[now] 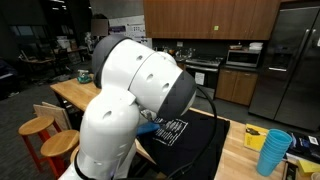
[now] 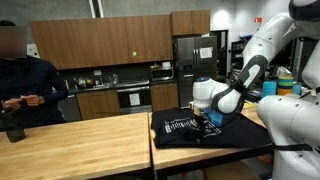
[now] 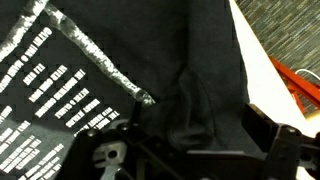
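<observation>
A black cloth [image 1: 200, 142] with a white striped print lies spread over the table. The same cloth [image 2: 172, 132] shows in exterior view 2 beneath the arm's end. Seen from the wrist, the cloth [image 3: 95, 65] has a raised fold running toward my gripper, whose fingers are apart, low over it near the table edge. In exterior view 2 my gripper [image 2: 206, 122] is small and dark against the cloth; in exterior view 1 the white arm hides it. Whether the fingertips touch the cloth, I cannot tell.
On the right stand a blue cup [image 1: 272, 153] and a yellow object [image 1: 256, 137]. Stools [image 1: 38, 125] stand beside the table's left edge. A person [image 2: 32, 85] is at the far left in exterior view 2. Bare tabletop [image 2: 80, 147] stretches left of the cloth.
</observation>
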